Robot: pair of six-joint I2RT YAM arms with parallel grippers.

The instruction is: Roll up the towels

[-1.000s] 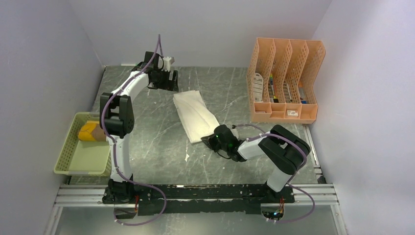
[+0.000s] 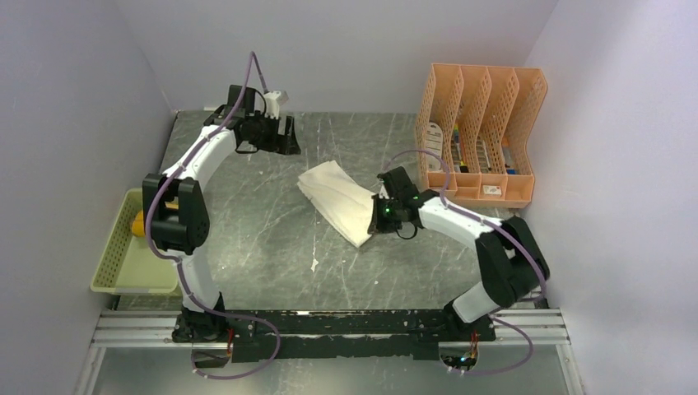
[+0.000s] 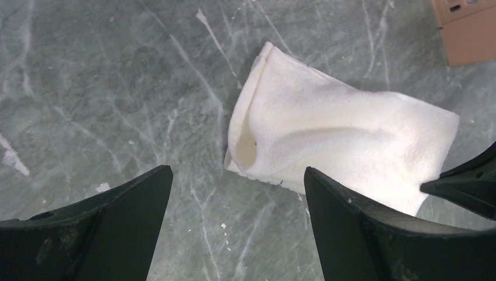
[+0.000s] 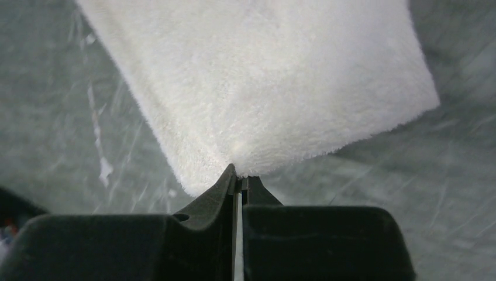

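A folded white towel (image 2: 336, 197) lies on the grey marble table (image 2: 329, 271), slanting from back-left to front-right. My right gripper (image 2: 374, 218) is shut at the towel's front-right end. In the right wrist view, its closed tips (image 4: 237, 178) pinch at the edge by a corner, cloth bunched at them. My left gripper (image 2: 288, 132) stands open behind and left of the towel, nothing between its fingers. In the left wrist view the towel (image 3: 339, 134) shows a folded-over left edge.
A green basket (image 2: 123, 271) with a yellow item (image 2: 141, 224) stands at the left. An orange divided organizer (image 2: 486, 193) with small items stands at the back right. The front middle of the table is clear.
My right arm has risen and moved toward the back right, and the towel's near end has shifted rightward with it. The left arm has moved slightly left.
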